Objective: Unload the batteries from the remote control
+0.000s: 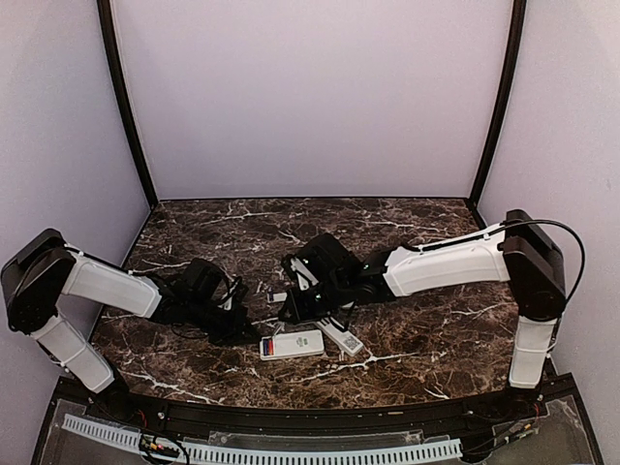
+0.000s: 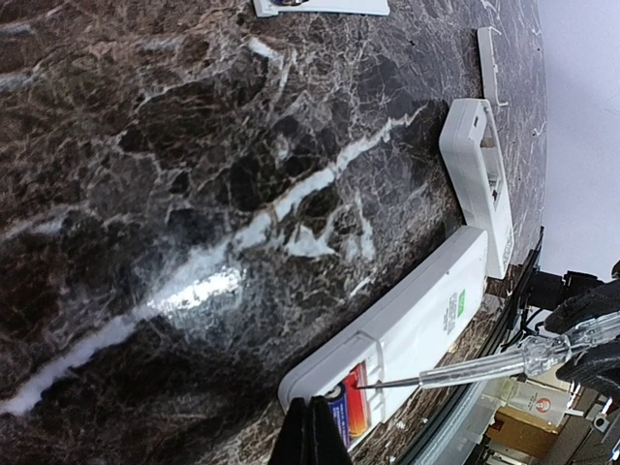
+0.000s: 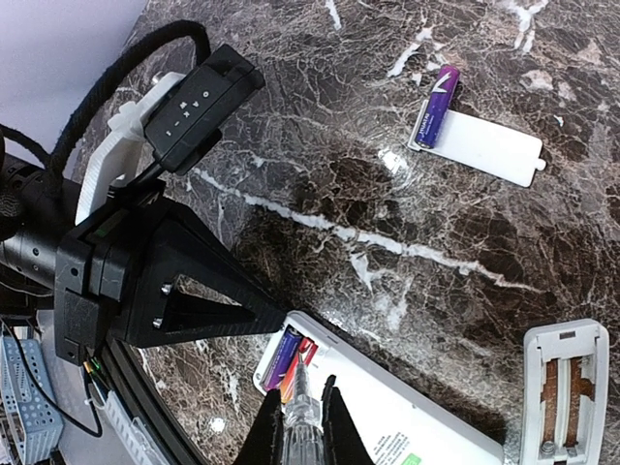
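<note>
The white remote control [image 3: 387, 412] lies face down, its battery bay uncovered. A blue-purple battery [image 3: 282, 356] and a red one [image 2: 358, 405] sit side by side in that bay. My right gripper is shut on a clear-handled screwdriver [image 2: 484, 367]. In the left wrist view the metal tip reaches the bay at the red battery's edge; whether it presses under it I cannot tell. My left gripper is shut, nothing showing between its fingers. Its tips are right at the remote's bay end.
Behind lies a white cover plate [image 3: 489, 149] with a loose purple battery [image 3: 439, 108] on it. A second white case [image 3: 533, 387], its bay showing no batteries, rests close by the remote's far end. Another white strip [image 2: 487, 63] lies farther off. Marble tabletop [image 3: 320, 262] between them is clear.
</note>
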